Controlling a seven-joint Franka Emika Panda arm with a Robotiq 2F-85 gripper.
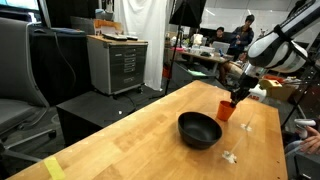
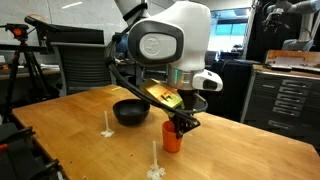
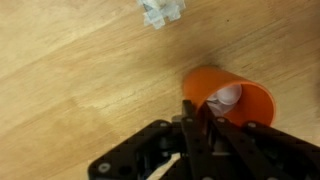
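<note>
An orange cup stands upright on the wooden table, right of the black bowl in exterior view 1. My gripper is at its rim, fingers pointing down. In the wrist view the fingers look shut on the cup's near wall, and the cup's opening lies to the right of them with something whitish inside. Exterior view 2 shows the arm coming down onto the cup from above, its base resting on or very near the table; the fingertips are partly hidden there.
The black bowl sits close by and looks empty. Two small white stands or markers, one near the front and one at the left, are on the table. Much of the tabletop is bare.
</note>
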